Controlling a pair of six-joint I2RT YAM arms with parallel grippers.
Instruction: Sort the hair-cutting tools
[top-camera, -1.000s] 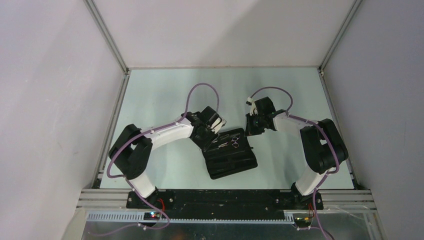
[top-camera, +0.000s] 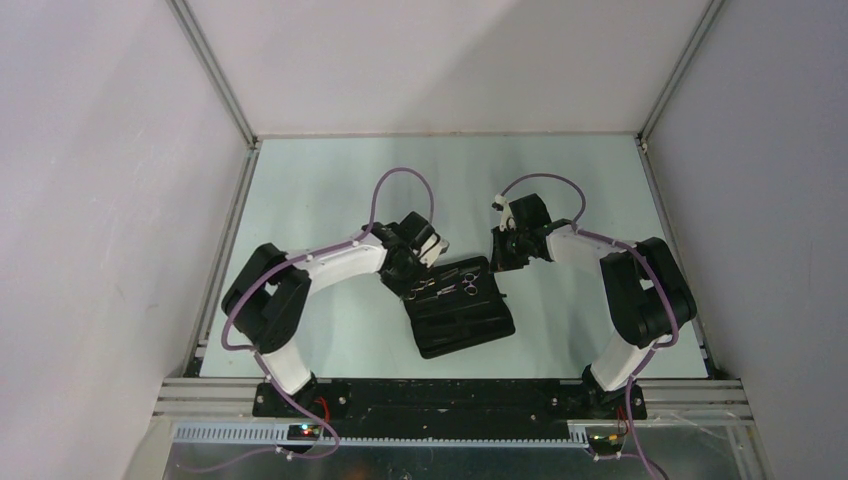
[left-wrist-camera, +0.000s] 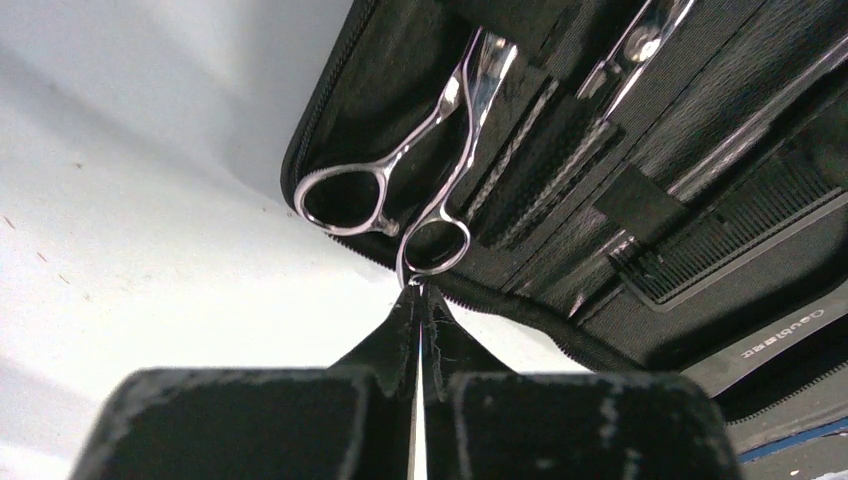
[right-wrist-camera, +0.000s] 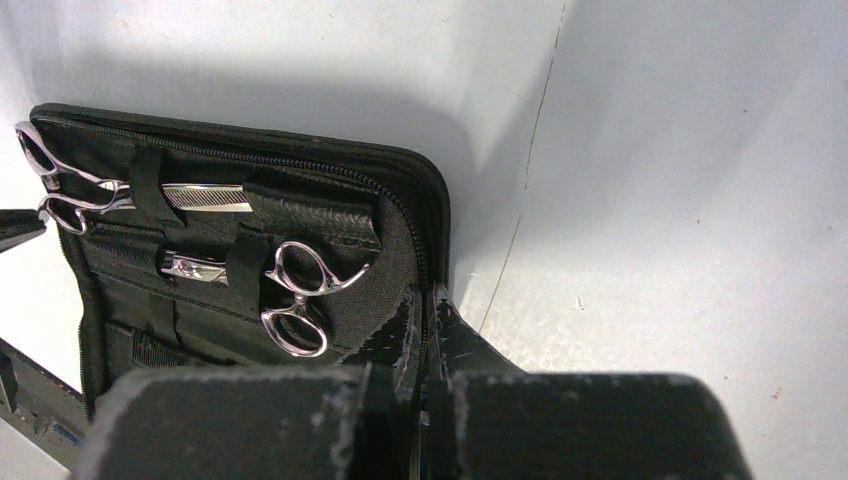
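Observation:
An open black zip case (top-camera: 460, 325) lies on the white table, with silver scissors and a comb (left-wrist-camera: 730, 240) tucked in its straps. My left gripper is shut, its tips at the case's edge beside the finger ring of thinning scissors (left-wrist-camera: 452, 130); nothing shows clearly between its fingers. My right gripper is shut over the zipped corner at the case's other end, beside a second pair of scissors (right-wrist-camera: 300, 280), with nothing distinct between its fingers.
The white table (top-camera: 320, 180) is clear behind and to both sides of the case. Walls (top-camera: 120, 200) bound it at left, right and back.
My left arm and gripper have shifted slightly about the case's left edge. The right arm and the case show no visible change.

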